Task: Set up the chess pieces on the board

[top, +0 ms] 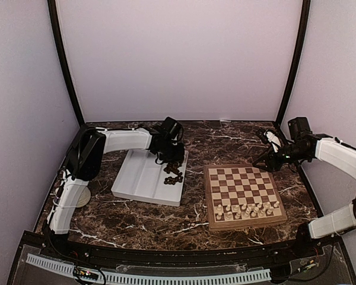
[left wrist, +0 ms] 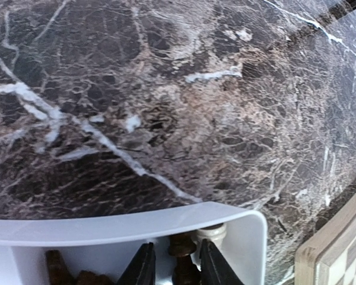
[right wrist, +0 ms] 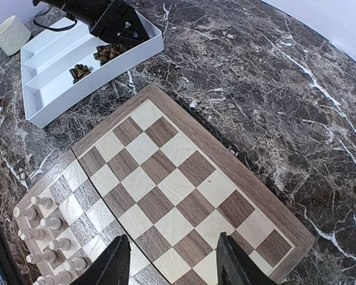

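Note:
My left gripper is down at the white tray's (top: 130, 184) back right corner, its fingers part open around a dark chess piece (left wrist: 183, 244); whether they touch it I cannot tell. A pale piece (left wrist: 215, 234) sits behind it in the corner. More dark pieces (top: 172, 178) lie in the tray's right compartment. The chessboard (top: 240, 184) holds white pieces (right wrist: 52, 223) along its near edge; the rest is empty. My right gripper hovers over the board's right side, open with nothing between its fingers.
Bare marble table surrounds tray and board, with free room behind the board. A white cylindrical object (right wrist: 12, 35) stands left of the tray. Walls close in the table at back and sides.

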